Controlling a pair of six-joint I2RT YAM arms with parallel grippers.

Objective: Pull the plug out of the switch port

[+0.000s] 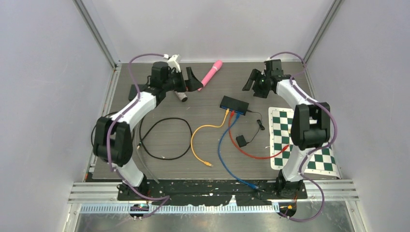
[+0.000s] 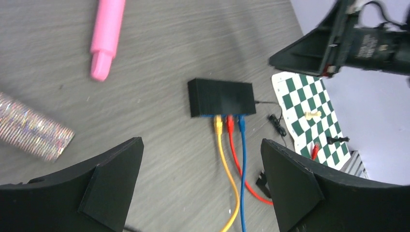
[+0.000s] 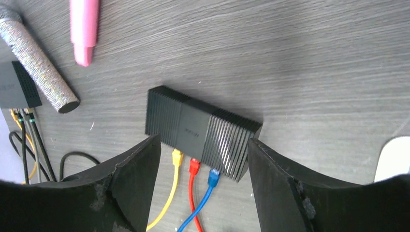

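Observation:
The black switch (image 1: 234,104) (image 2: 221,98) (image 3: 193,126) lies on the table with a yellow plug (image 2: 218,123) (image 3: 177,157), a red plug (image 3: 195,166) and a blue plug (image 3: 213,177) along its front edge. My left gripper (image 1: 191,83) stands open and empty above the table, left of and behind the switch. My right gripper (image 1: 252,83) is raised behind and right of the switch, its fingers apart with nothing held between them.
A pink microphone (image 1: 210,75) and a glitter tube (image 3: 42,65) lie at the back. Another black box (image 3: 10,87) with cables is on the left. A checkered board (image 2: 293,97) lies on the right, a power adapter (image 1: 241,141) before the switch.

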